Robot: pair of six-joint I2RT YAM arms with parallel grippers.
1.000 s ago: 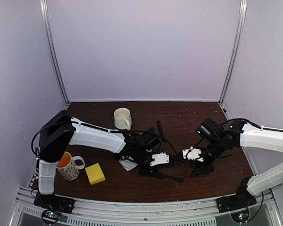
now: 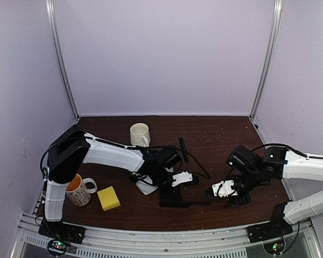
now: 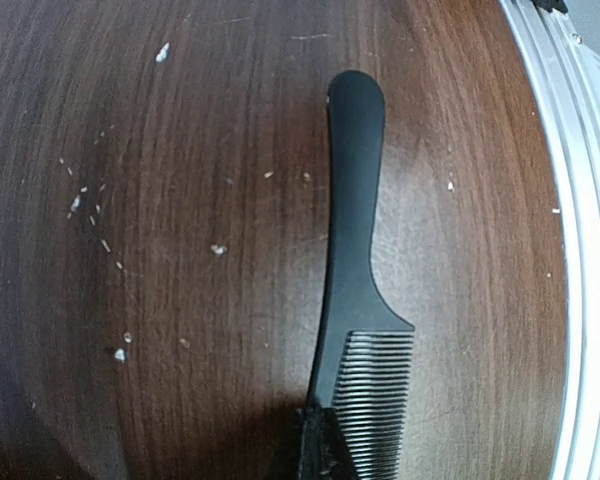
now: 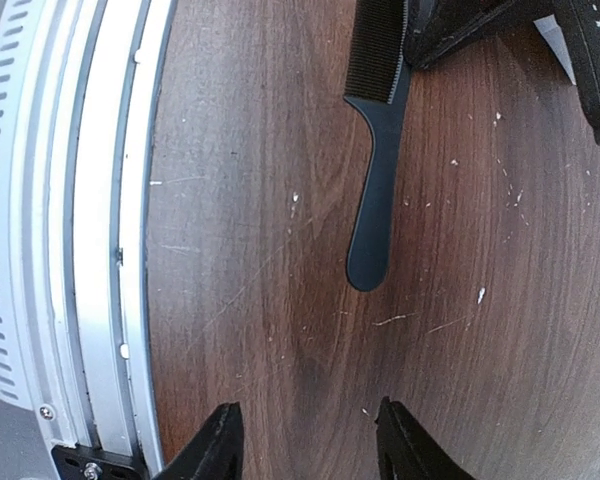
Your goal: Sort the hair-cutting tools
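A black comb lies on the table near the front edge, seen also as a comb in the right wrist view. My left gripper is shut at the comb's toothed part, low over it; whether anything is between its fingers is hidden. In the top view the left arm covers part of the comb. My right gripper stands open, nothing between its fingers, off the end of the comb's handle. Another dark elongated item lies farther back, too small to identify.
A white mug, a patterned mug and a yellow sponge stand or lie on the table. A white cloth is partly under the left arm. The back right is clear. The front rail borders the table.
My right gripper has moved toward the front and to the right, away from the left one. The left arm has moved very little.
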